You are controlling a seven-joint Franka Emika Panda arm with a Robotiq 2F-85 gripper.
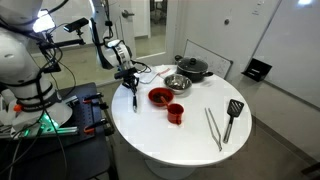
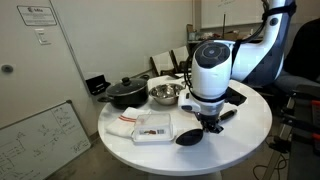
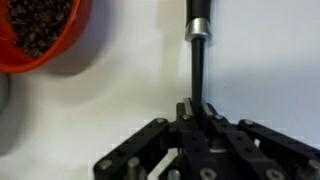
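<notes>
A black utensil with a rounded head (image 2: 188,137) is low over the near side of the white table. My gripper is shut on its thin dark neck, and the silver collar (image 3: 199,28) and black handle extend away from the fingers in the wrist view. From the first exterior view, the gripper (image 1: 130,82) is at the table's left side, with part of the utensil (image 1: 135,102) against the white surface. Whether the head touches the table cannot be told.
A red bowl (image 1: 160,97) of dark beans (image 3: 40,22) is close by, beside a red mug (image 1: 175,113). Farther back are a steel bowl (image 1: 183,81) and a black pot (image 1: 193,67). Tongs (image 1: 213,128) and a black spatula (image 1: 234,112) lie right; the front table is clear.
</notes>
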